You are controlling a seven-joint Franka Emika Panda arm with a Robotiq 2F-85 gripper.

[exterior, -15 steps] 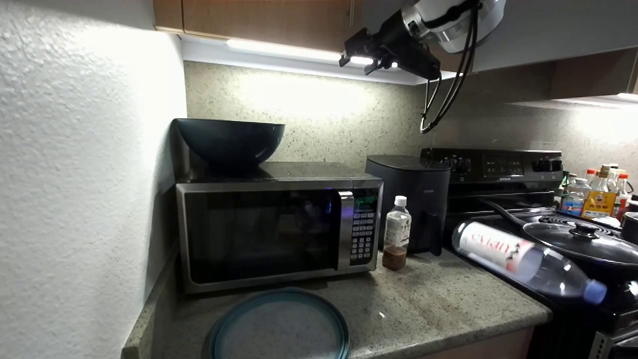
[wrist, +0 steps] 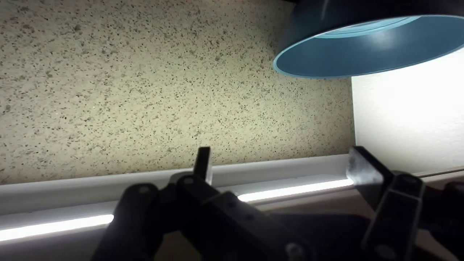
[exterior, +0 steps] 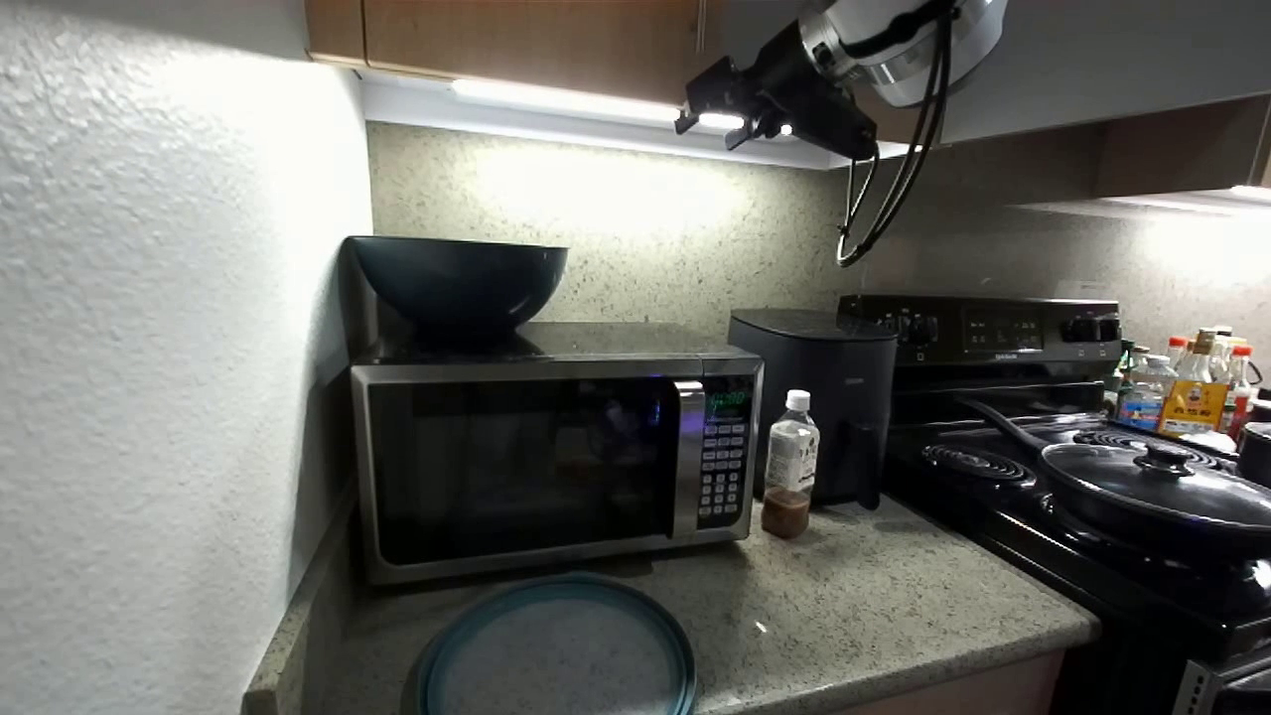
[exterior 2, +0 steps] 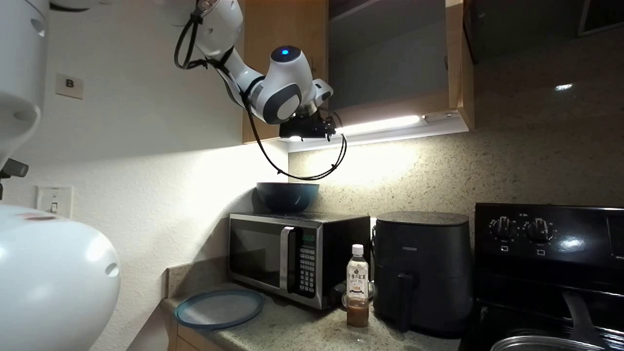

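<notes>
High above the counter, just in front of the wall cabinet, my gripper (exterior: 708, 130) stands open. In the wrist view its fingers (wrist: 366, 172) are spread wide with nothing between them. A dark blue bowl (exterior: 459, 284) rests upright on the microwave (exterior: 524, 471), to the left of and below my gripper; the wrist view catches part of the bowl (wrist: 382, 54) at its upper right. Beside the microwave stands a white-capped bottle (exterior: 789, 459) with a little brown liquid at the bottom. A round lid-like disc with a blue rim (exterior: 679, 649) lies on the counter in front.
A black air fryer (exterior 2: 421, 263) stands right of the bottle. Farther right, the stove (exterior: 977, 477) carries a lidded pan (exterior: 1156, 477), with several sauce bottles (exterior: 1192, 393) behind. An under-cabinet light (exterior 2: 380, 125) is close to my gripper. The counter's right front (exterior: 917, 620) is clear.
One second ago a tilted Evian bottle with a blue cap showed at the right, over the counter edge and stove. It is out of view now. My arm and gripper look unmoved.
</notes>
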